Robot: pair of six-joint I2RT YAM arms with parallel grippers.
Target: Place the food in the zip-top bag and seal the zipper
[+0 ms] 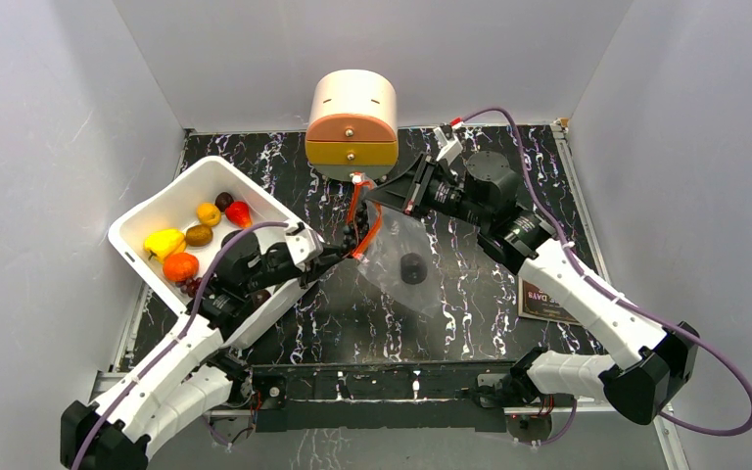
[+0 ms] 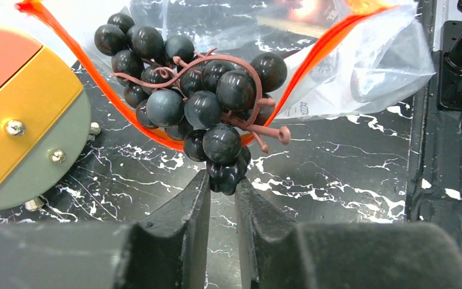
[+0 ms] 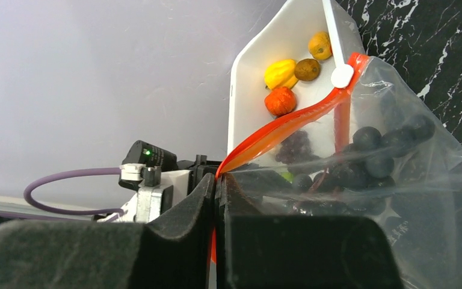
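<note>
A clear zip bag (image 1: 401,264) with an orange zipper hangs open from my right gripper, which is shut on its zipper edge. A bunch of black grapes (image 2: 204,108) with reddish stems lies in the bag's mouth, its lower end past the orange rim. My left gripper is shut on those end grapes. A dark round shape (image 1: 413,268) shows in or behind the lower bag.
The white bin (image 1: 137,235) at left holds a yellow pepper (image 1: 164,242), an orange fruit (image 1: 180,266) and several other fruits. A breadbox-like toy (image 1: 351,108) stands at the back. Table right of the bag is mostly clear.
</note>
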